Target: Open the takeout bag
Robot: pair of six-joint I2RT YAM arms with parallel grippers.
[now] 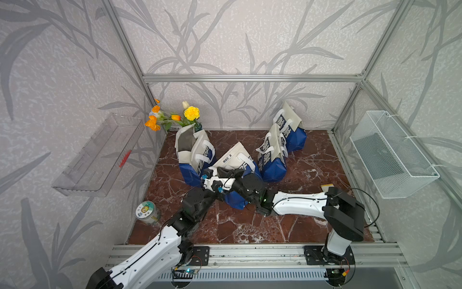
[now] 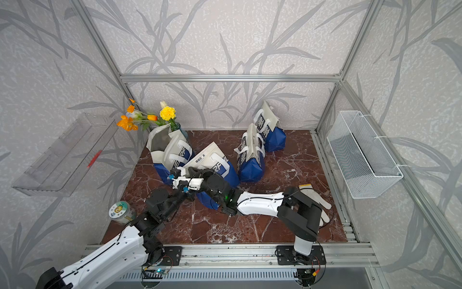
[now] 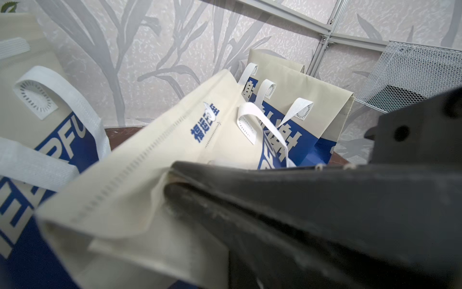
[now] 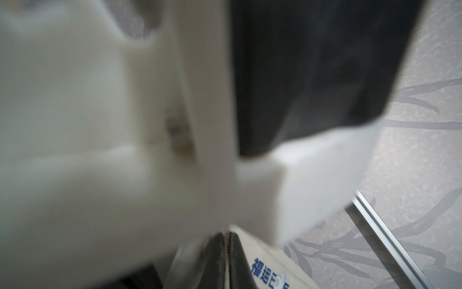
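The takeout bag in the middle, beige above and blue below, stands at a slant (image 2: 208, 153) with its printed top flap uppermost. In the left wrist view my left gripper is shut, its fingertips hidden; the black fingertips at the beige flap (image 3: 130, 168) where it creases are my right gripper's. My right gripper is also shut against the bag's beige top (image 4: 262, 260); whether a thin layer lies between its fingers is unclear. The other arm's white and black housing (image 4: 192, 144) fills most of that view. From above, both wrists meet over the bag's near side and hide the fingertips.
An open-topped bag (image 1: 196, 144) stands close on the left, and two bags (image 1: 273, 156) stand to the right. Orange and yellow flowers (image 1: 191, 113) are behind. A lidded jar (image 1: 146, 211) sits front left. Apart from the two bags, the table's right side is mostly clear.
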